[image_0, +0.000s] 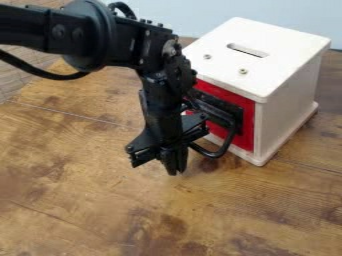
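Observation:
The black arm comes in from the upper left, bent downward, with my gripper (173, 162) low over the wooden table, its fingers shut with nothing seen between them. It is just left of and in front of a white box (262, 55) with a slot and two screws on top and a red front panel (241, 101). A black plate with a U-shaped black handle lies across the red panel, partly hidden by the arm.
The bare wooden table (80, 190) is clear in the foreground and to the left and right of my gripper. A pale wall stands behind the box.

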